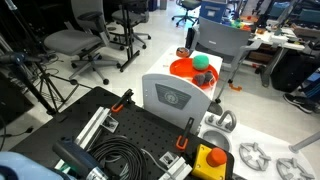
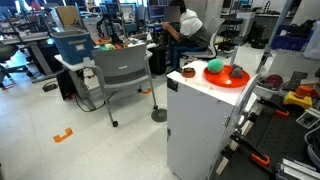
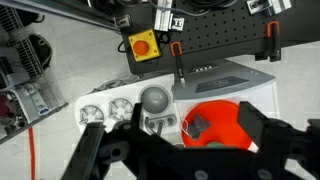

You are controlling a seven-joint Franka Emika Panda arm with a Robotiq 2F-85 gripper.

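Note:
A red plate [image 1: 181,68] rests on the white counter, bearing a green rounded object [image 1: 200,61] and a small dark grey object [image 1: 203,78]. From the wrist view I look down on the same red plate [image 3: 232,118], with the grey object [image 3: 197,126] near its left side and the green object [image 3: 214,145] partly hidden low in the frame. My gripper is open, its dark fingers spread wide at the bottom of that view. Nothing shows held between them. In exterior view 2 the plate [image 2: 226,80] sits on top of the white cabinet.
Left of the plate in the wrist view are a round sink [image 3: 155,99] with a faucet and white burners [image 3: 91,113]. An upright grey panel [image 1: 176,96] separates the plate from the black perforated base. A yellow box with a red button [image 1: 211,160] and coiled cables [image 1: 118,158] lie nearby.

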